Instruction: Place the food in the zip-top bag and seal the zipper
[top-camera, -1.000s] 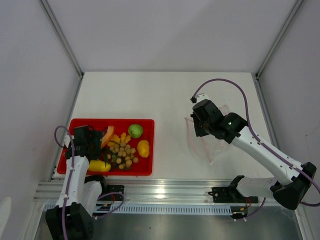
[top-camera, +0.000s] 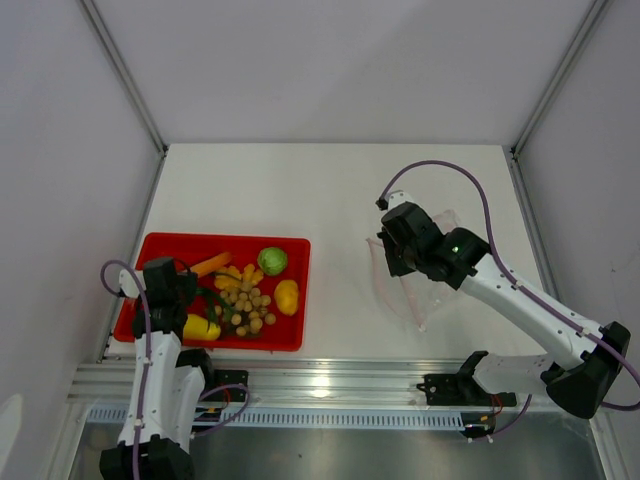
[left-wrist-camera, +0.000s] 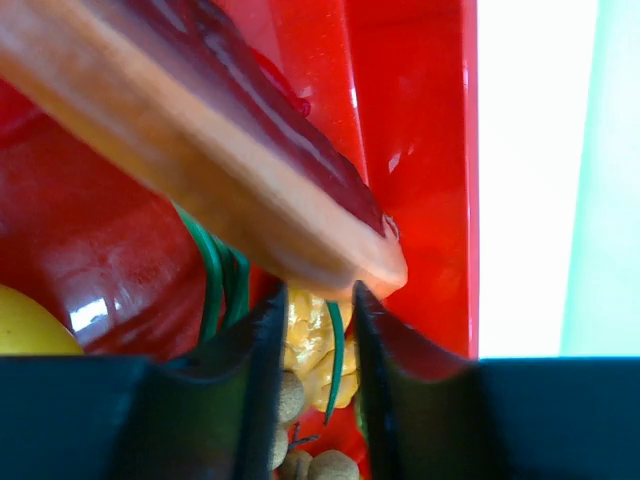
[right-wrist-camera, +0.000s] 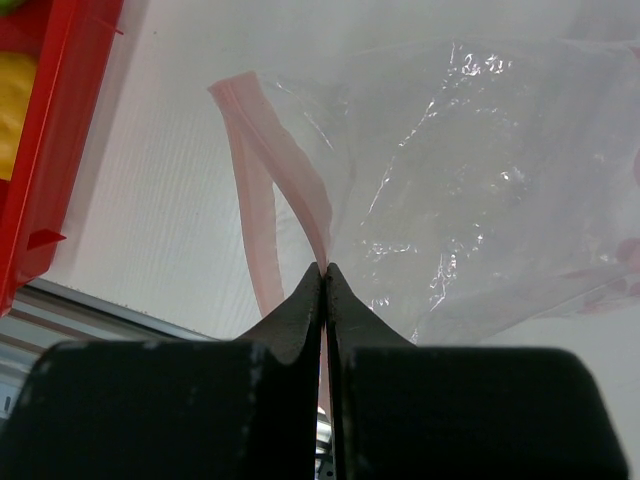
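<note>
The clear zip top bag lies on the white table with its pink-edged mouth parted towards the tray. My right gripper is shut on one pink zipper strip of that mouth. Over the left side of the red tray, my left gripper is partly open. Just beyond its fingertips a long piece of food, dark red with a pale edge and brown underside, lies slantwise; nothing is gripped. Yellow food and a green stem show through the gap.
The tray also holds a green cabbage, a yellow pepper, a cluster of round brown food and a yellow corn-like piece. Bare table separates tray and bag.
The long piece of food in the tray has swung from steep to flatter and shifted slightly back and left. My left arm has shifted slightly; the right one has barely moved.
</note>
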